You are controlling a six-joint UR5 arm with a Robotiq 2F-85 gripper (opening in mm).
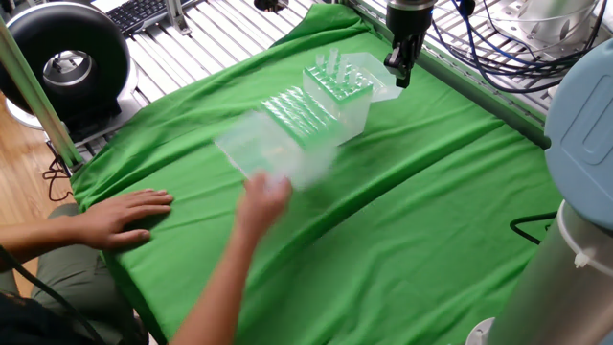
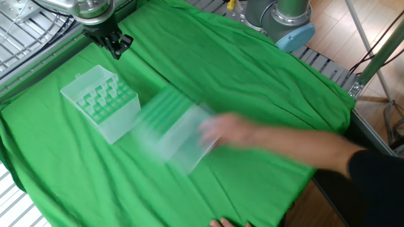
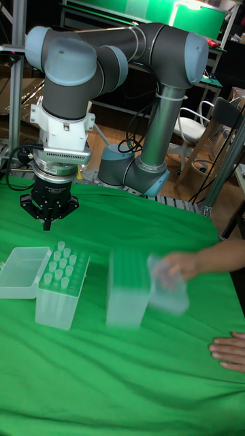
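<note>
My black gripper hangs above the far side of the green cloth, its fingers together at the tip and nothing seen between them. Below and just in front of it stands a translucent tube rack box with its lid folded back. Several clear tubes stick up from its green grid. A second translucent box with a green grid top is blurred by motion. A person's hand holds it by its opened lid. No tubes show in that second grid, though blur hides detail.
A person's other hand rests on the near edge of the green cloth. The cloth is wrinkled and otherwise clear. Cables and metal rails lie beyond its far edge.
</note>
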